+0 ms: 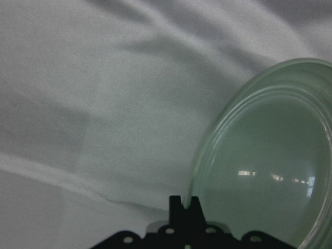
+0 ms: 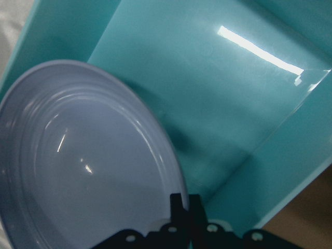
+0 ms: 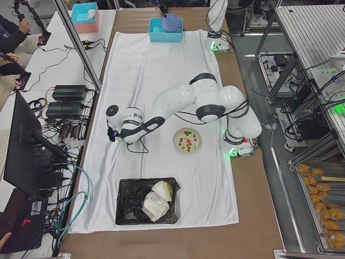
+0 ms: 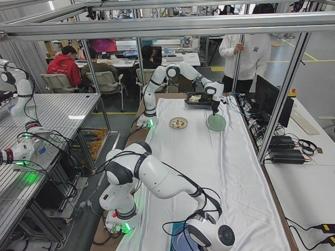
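A green plate (image 4: 216,122) is held tilted over the white cloth. My left gripper is at its rim, shut on it, as the left wrist view shows. A blue plate (image 2: 88,150) sits tilted in or over a turquoise bin (image 2: 249,62) at the table's far end in the camera left view. My right gripper is shut on that plate's rim. In the camera left view my left arm covers most of the green plate.
A beige plate with small coloured pieces (image 3: 187,140) lies beside the left arm. A black tray (image 3: 132,199) with wrapped items stands at that end. The middle of the cloth is clear.
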